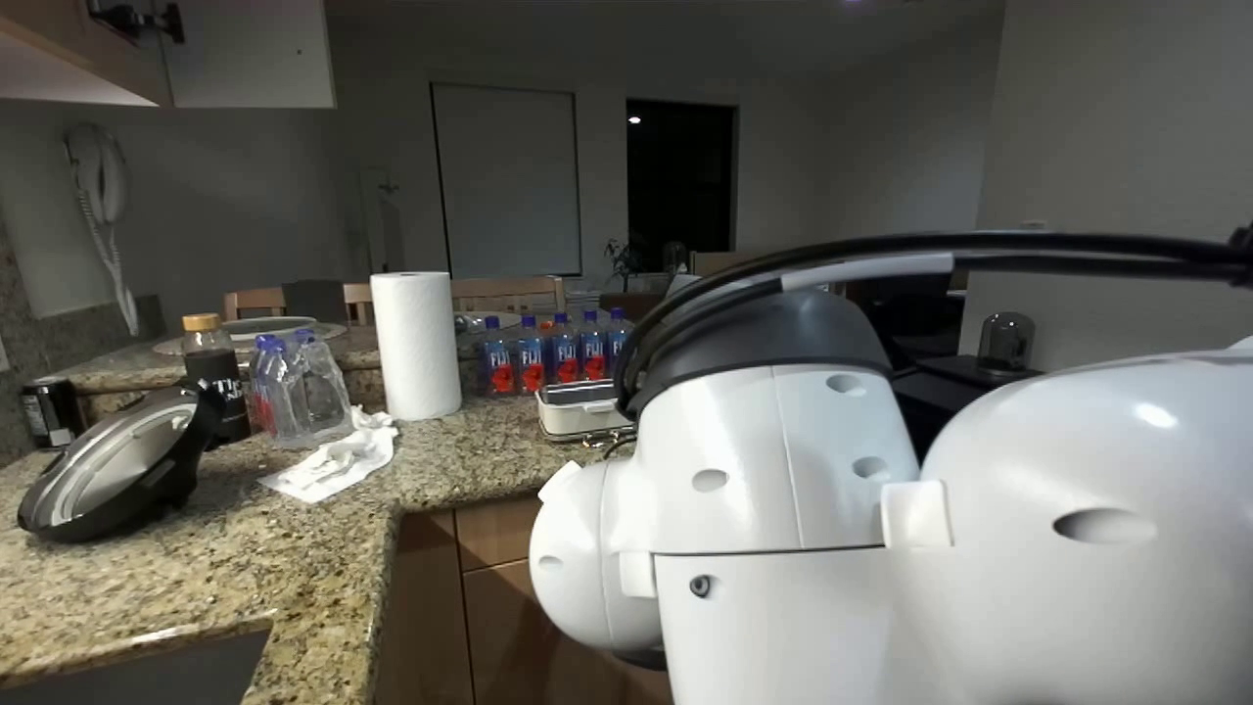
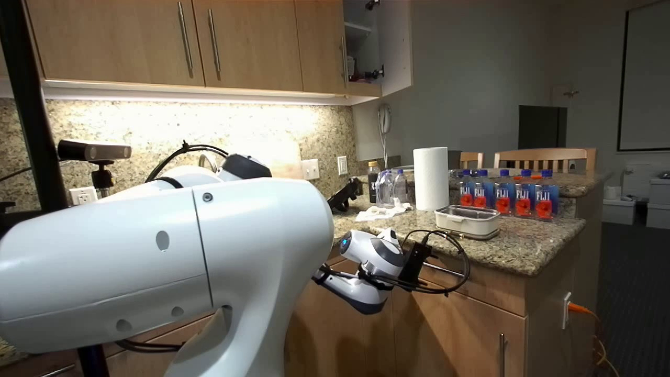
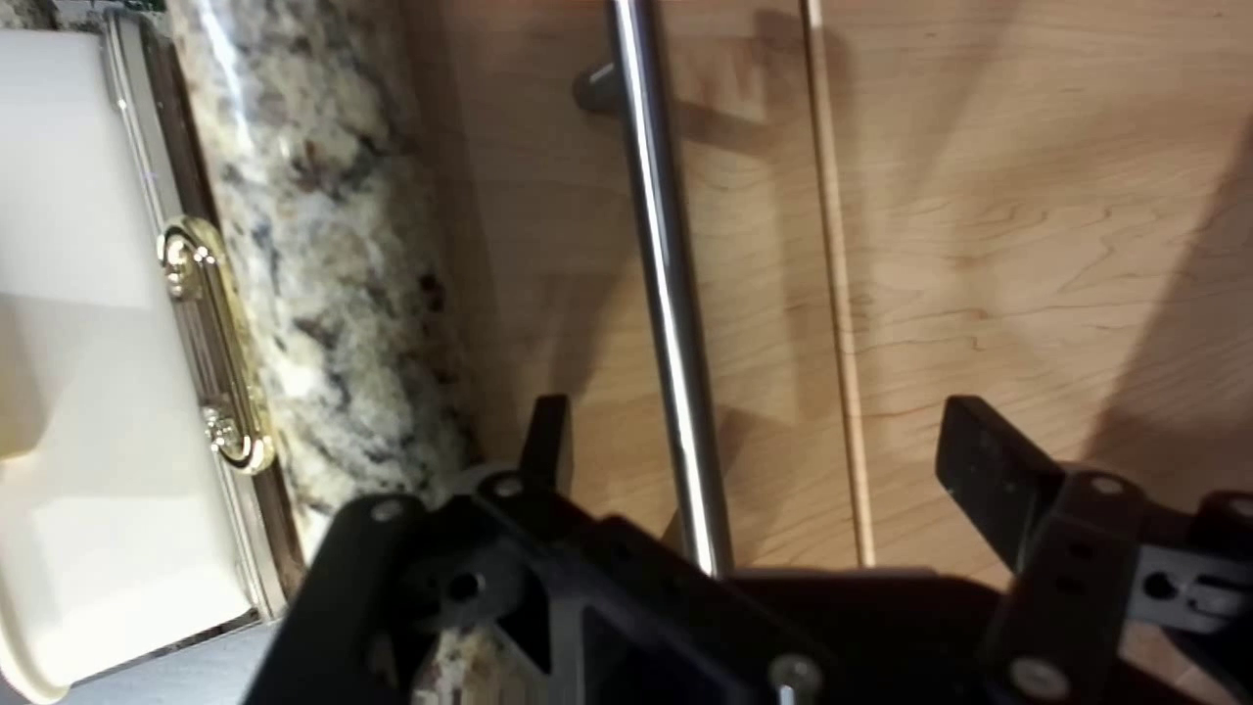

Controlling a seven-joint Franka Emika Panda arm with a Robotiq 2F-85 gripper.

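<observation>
A steel bar handle runs along the wooden drawer front below the counter. In the wrist view my gripper stands open, one fingertip to either side of the handle's line and nothing clasped. The bar appears closer to the left finger than to the right finger. Whether the fingertips reach as deep as the bar, I cannot tell. Exterior view 2 shows the handle beside my black wrist hardware; my fingers are not clear there, and the arm hides them in exterior view 1.
The granite counter edge lies close by the left finger. On the counter sits a cream lunch box near that edge. Behind it stand several water bottles and a paper towel roll. A vertical handle marks the cabinet door below.
</observation>
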